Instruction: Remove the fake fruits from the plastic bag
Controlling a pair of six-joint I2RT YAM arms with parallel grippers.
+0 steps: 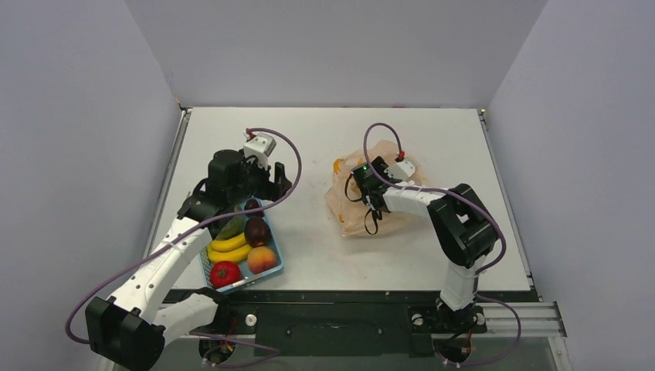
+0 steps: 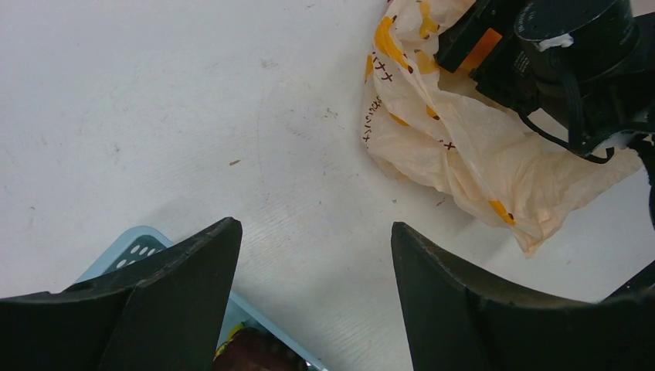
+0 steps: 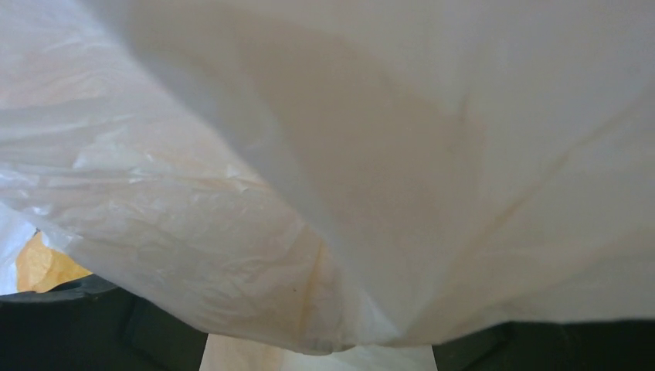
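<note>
The pale peach plastic bag (image 1: 340,202) with orange prints lies crumpled right of the table's middle. My right gripper (image 1: 364,168) is at the bag, its fingers reaching in among the folds. In the right wrist view a sheet of bag film (image 3: 324,193) covers most of the picture, and the fingers (image 3: 100,328) stand well apart below it. An orange patch (image 2: 482,49) shows between those fingers in the left wrist view; whether it is fruit or print I cannot tell. My left gripper is open and empty, above the table between basket and bag.
A light blue basket (image 1: 279,261) at the front left holds a tomato (image 1: 225,273), bananas (image 1: 229,250), a peach (image 1: 262,260) and a dark purple-brown fruit (image 1: 257,232). White table between basket and bag is clear, as is the back.
</note>
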